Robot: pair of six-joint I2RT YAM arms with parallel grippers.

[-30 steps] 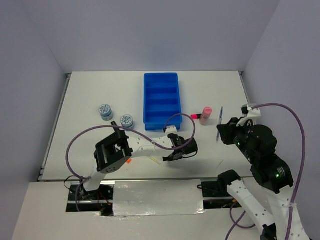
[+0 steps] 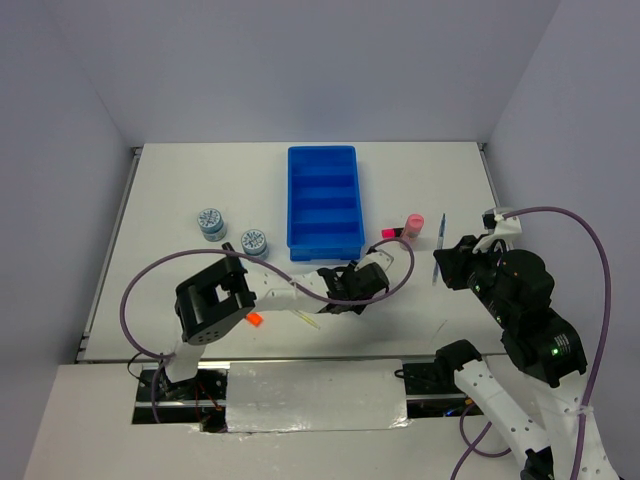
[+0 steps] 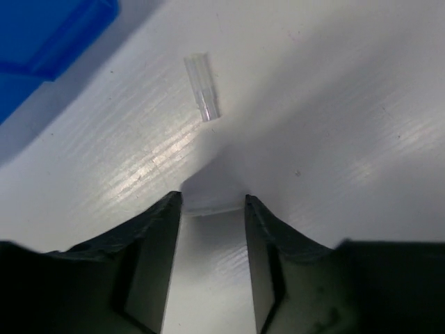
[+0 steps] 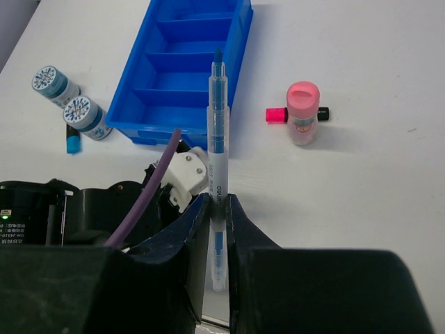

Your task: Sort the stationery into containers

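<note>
In the right wrist view, my right gripper is shut on a slim blue-and-clear pen (image 4: 219, 167), held upright along the view. From above, this pen (image 2: 441, 232) shows over the table's right side. My left gripper is low over the table, its fingertips apart. A pale greyish piece (image 3: 214, 188) spans the gap between them; whether they touch it is unclear. Beyond lies a short clear tube (image 3: 202, 87). The blue compartment box (image 2: 291, 200) looks empty. A pink-lidded jar (image 2: 413, 226) stands right of it, and two blue-lidded jars (image 2: 211, 222) (image 2: 254, 243) stand left.
A pink-and-black marker (image 4: 276, 115) lies behind the pink jar. Near the front edge are an orange piece (image 2: 254, 319) and a thin yellowish stick (image 2: 306, 319). The left arm and its purple cable cross the middle. Bare table lies back left and back right.
My left gripper's end has turned and its white mount has swung to the right, while the forearm shifted slightly left and forward. The right arm and its pen have stayed still.
</note>
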